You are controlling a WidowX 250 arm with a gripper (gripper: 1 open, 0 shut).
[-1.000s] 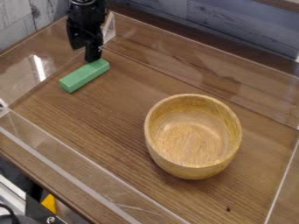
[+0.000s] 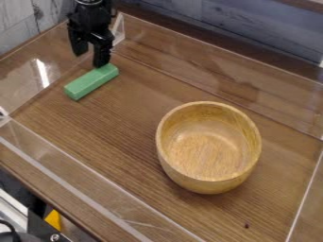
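My gripper (image 2: 91,47), black, hangs in the upper left of the camera view, its fingers open over the wooden surface. Just below it lies a green rectangular block (image 2: 93,82), set diagonally and apart from the fingers. A large round yellow bowl (image 2: 209,167) stands at the lower right.
The wooden tray (image 2: 139,104) has raised walls along the back and left. Its middle and upper right are clear. Some cables and a small yellow item (image 2: 53,217) show outside it at the lower left.
My gripper has shifted very slightly at the upper left. The block and bowl are where they were.
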